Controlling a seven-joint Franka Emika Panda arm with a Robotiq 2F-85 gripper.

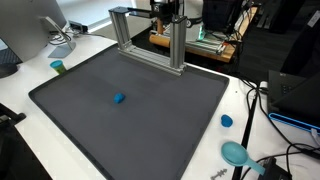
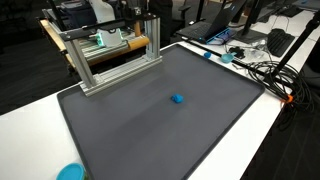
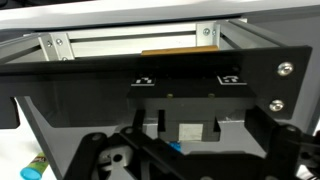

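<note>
A small blue piece (image 1: 119, 98) lies on the dark grey board (image 1: 150, 130), left of its middle in exterior view 1. The same blue piece (image 2: 177, 99) shows on the board in exterior view 2, and a sliver of blue (image 3: 175, 146) appears low in the wrist view. My gripper is at the lower middle of the wrist view, its dark fingers spread apart and open. No held object can be made out. Its fingers are hard to pick out in the exterior views.
A metal frame (image 1: 150, 58) stands at the board's far edge. A green roll (image 1: 58, 67) stands left of the board. To the right lie a blue disc (image 1: 226, 121) and a teal bowl (image 1: 240, 155), near dark cables. Most of the board is clear.
</note>
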